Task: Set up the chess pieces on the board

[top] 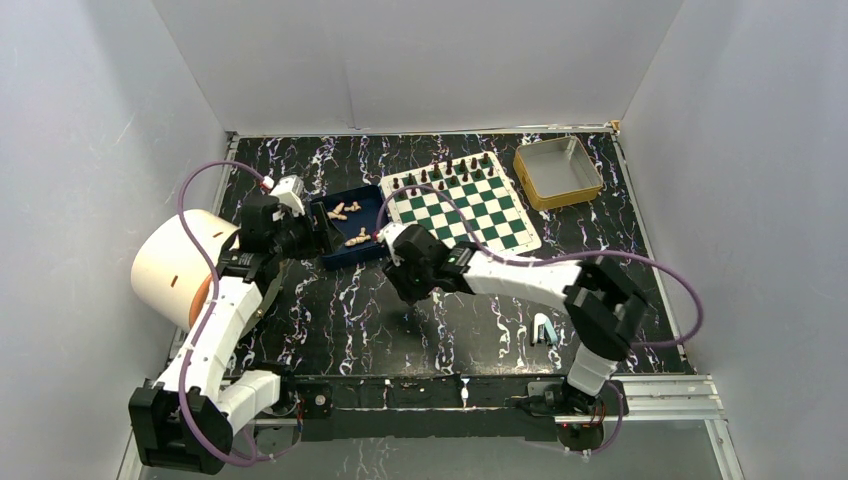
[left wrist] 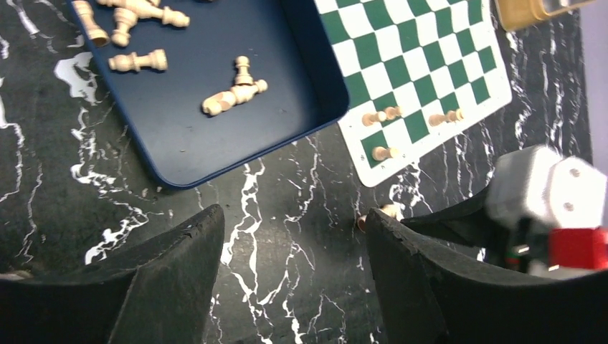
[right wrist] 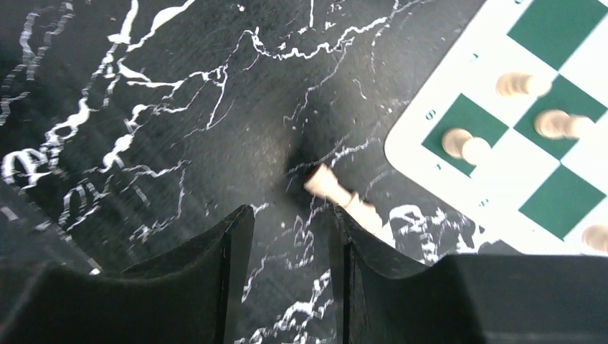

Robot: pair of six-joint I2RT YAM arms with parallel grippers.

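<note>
The chess board (top: 497,217) has dark pieces (top: 452,172) along its far side. At its near corner in the right wrist view stand several light pieces (right wrist: 459,145). More light pieces (left wrist: 233,98) lie in the blue tray (left wrist: 247,152). Over the tray's left part, my left gripper (top: 325,233) is open, its fingers empty. My right gripper hangs low over the table near the board corner, open, with no piece in its grasp. A light piece (right wrist: 331,188) lies on its side on the table by its right finger, which partly hides it.
A yellow-rimmed empty box (top: 560,190) stands at the far right. A small white-and-teal tool lies at the front right. The two grippers are close together. The front middle of the table is clear.
</note>
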